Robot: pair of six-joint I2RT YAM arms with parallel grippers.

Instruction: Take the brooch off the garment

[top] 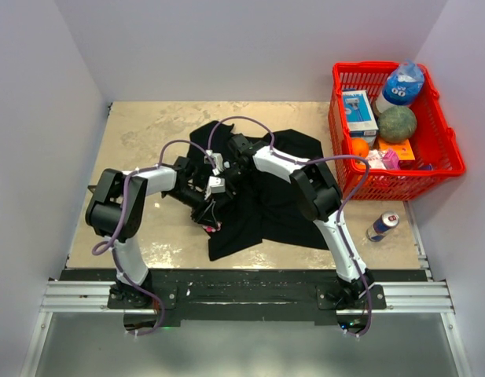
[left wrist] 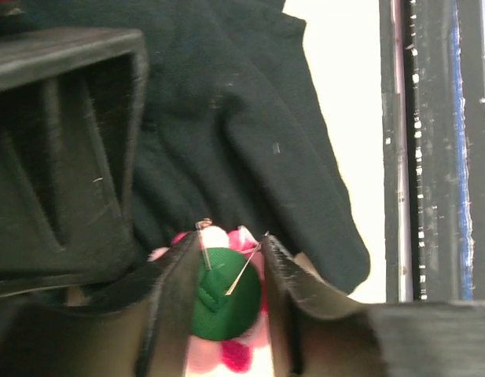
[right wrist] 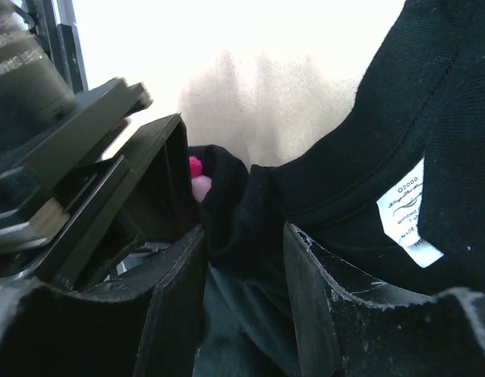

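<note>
A black garment (top: 281, 220) lies crumpled on the table, its white label (right wrist: 407, 208) showing in the right wrist view. The brooch (left wrist: 226, 290), a green disc with pink pompoms and a metal pin, is at the tips of my left gripper, clear of the cloth's edge at its lower side; whether the fingers grip it is unclear. My right gripper is shut on a bunched fold of the garment, beside the left gripper's body.
A red basket (top: 340, 118) of goods stands at the back right, with a can (top: 382, 226) below it. Bare table (top: 132, 133) shows on the left.
</note>
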